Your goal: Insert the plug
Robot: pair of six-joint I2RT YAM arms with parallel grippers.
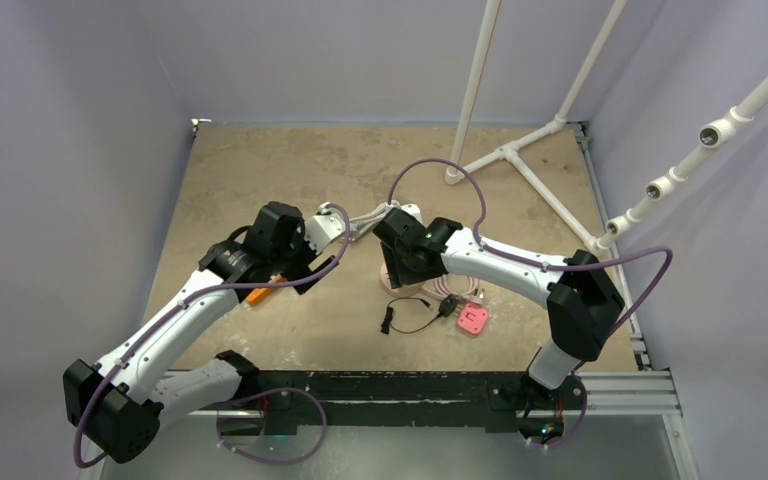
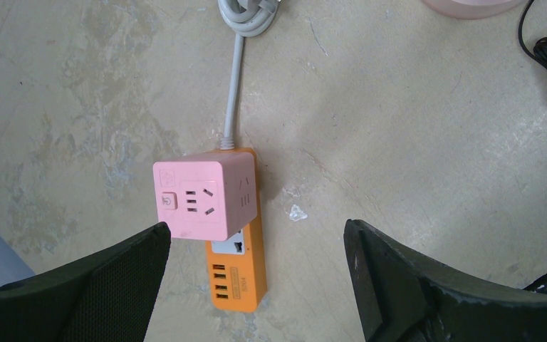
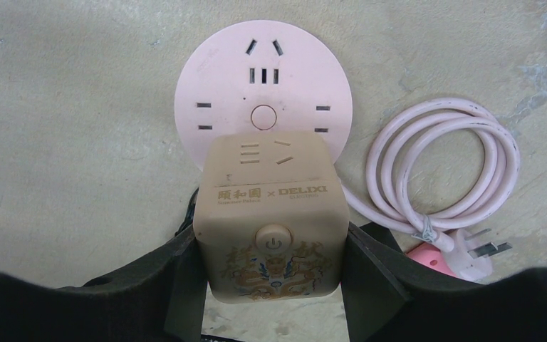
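My right gripper has its fingers against both sides of a beige Delixi socket cube (image 3: 271,199), held over a round pink socket board (image 3: 263,78); whether it grips firmly I cannot tell. A white plug (image 3: 470,253) lies beside the coiled pink cable (image 3: 441,121). My left gripper stands open above an orange power strip (image 2: 246,278) with a pink socket cube (image 2: 192,192) on it, nothing between its fingers.
A black adapter (image 1: 448,306) with a thin cable and a red block (image 1: 472,318) lie near the front right. White pipes (image 1: 550,200) line the back right. The table's back left (image 1: 250,165) is clear.
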